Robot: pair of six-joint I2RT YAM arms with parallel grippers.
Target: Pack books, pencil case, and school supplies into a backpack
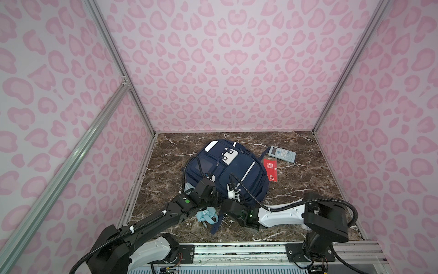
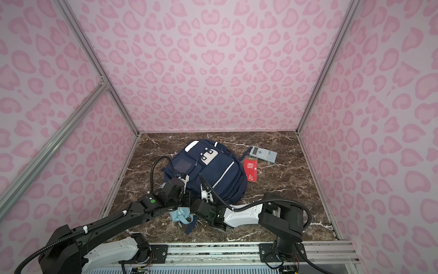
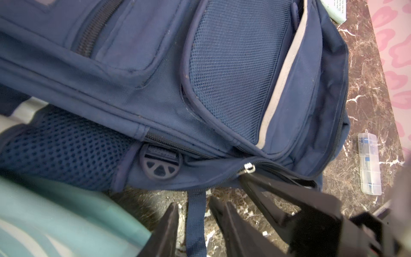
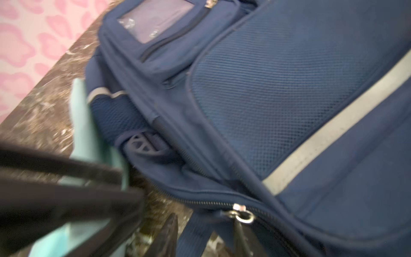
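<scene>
The navy backpack (image 1: 219,164) lies flat with its front up. At its near edge, my left gripper hangs part open above a dangling strap (image 3: 196,231). My right gripper is beside it, fingers apart, one tip at a silver zipper pull (image 4: 244,216) on the bag's edge; whether it touches is unclear. Light-blue fabric (image 1: 207,214) lies by the left gripper. A calculator (image 1: 282,154) and a red book or card (image 1: 270,169) lie right of the bag. A clear plastic case (image 3: 369,162) shows in the left wrist view.
Pink patterned walls surround the marble worktop (image 1: 168,146). Bare worktop shows at the back left, back right and right of the bag. Both arms crowd the front middle, close to one another.
</scene>
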